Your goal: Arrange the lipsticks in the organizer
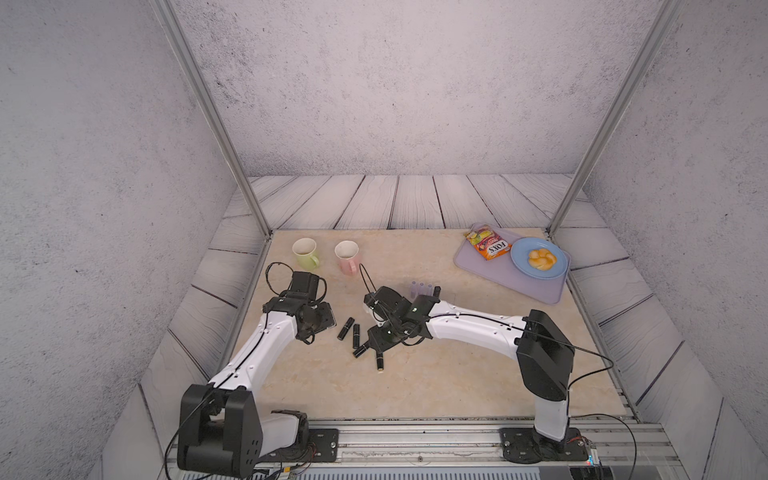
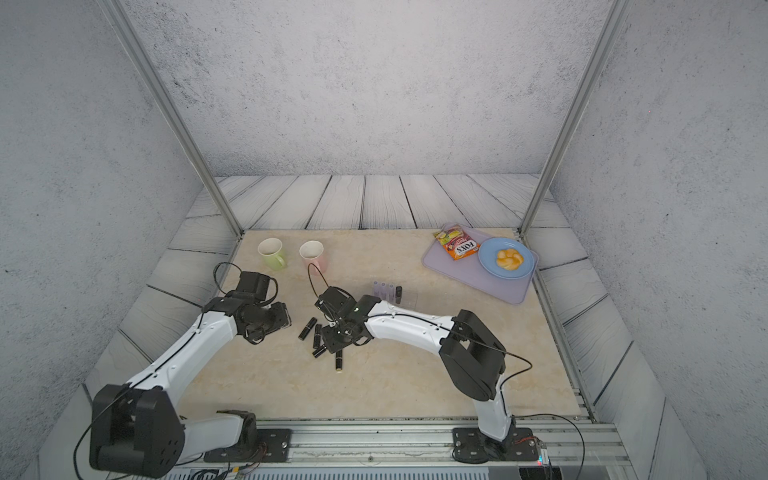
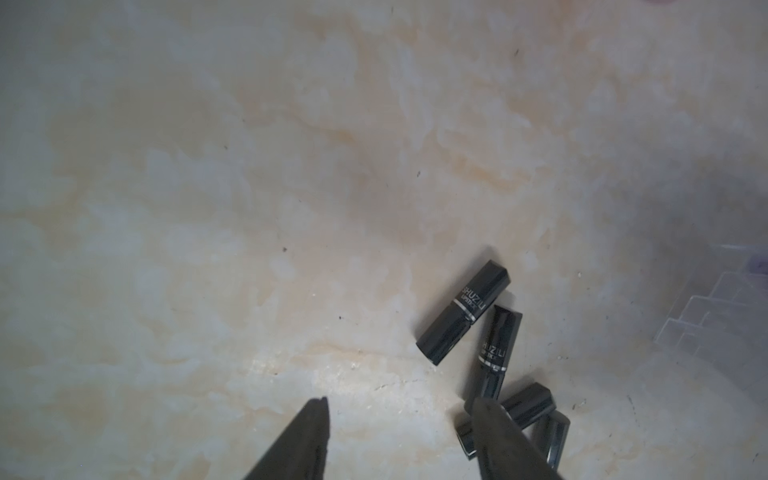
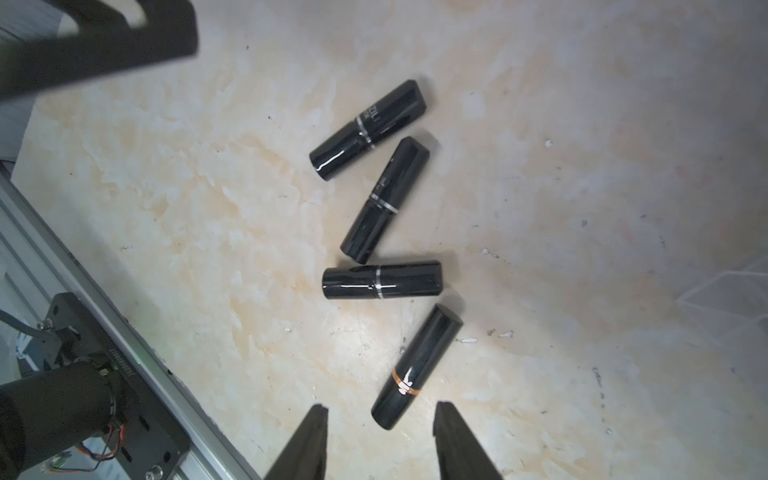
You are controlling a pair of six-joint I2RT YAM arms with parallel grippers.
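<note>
Several black lipsticks lie loose mid-table: one point(image 3: 461, 312) nearest my left gripper point(image 1: 326, 318) in the top left view, one with a gold band point(image 4: 416, 364) nearest the front. A black lipstick point(image 2: 398, 294) stands in the clear organizer point(image 2: 384, 291), partly hidden by my right arm. My right gripper hangs over the loose lipsticks, fingers apart with nothing between them. My left gripper, left of them, has its fingertips apart and empty in its wrist view.
A green mug point(image 1: 304, 249) and pink mug point(image 1: 347, 254) stand at the back left. A lilac tray point(image 1: 488, 278) with a snack bag point(image 1: 488, 242) and blue plate point(image 1: 524, 268) lies at the back right.
</note>
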